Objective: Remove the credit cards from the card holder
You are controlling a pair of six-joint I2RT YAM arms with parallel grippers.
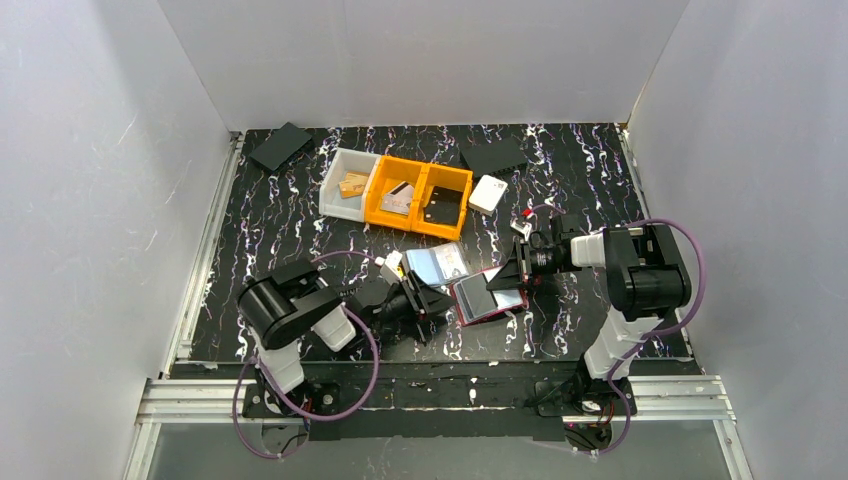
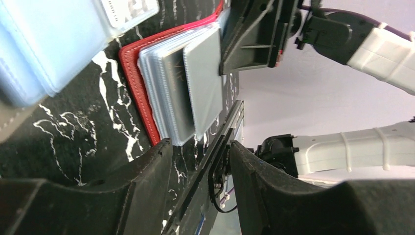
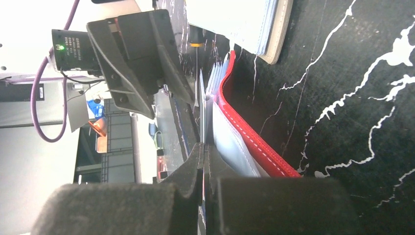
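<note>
A red-edged card holder [image 1: 474, 295] with clear sleeves [image 2: 203, 83] and a grey insert lies open near the front middle. My right gripper is shut on its sleeve pages, which stand up beside the red cover [image 3: 254, 142]. My left gripper stands part open just to the left of the holder, with nothing between its fingers. A second holder with pale blue sleeves [image 1: 435, 265] lies behind the left gripper. Whether cards sit in the held sleeves is unclear.
Behind are a white bin [image 1: 335, 200] and orange bins [image 1: 420, 226] holding cards, a white card stack [image 1: 488, 195] and black slabs [image 1: 490, 155] [image 1: 281, 146]. The table's left side is clear.
</note>
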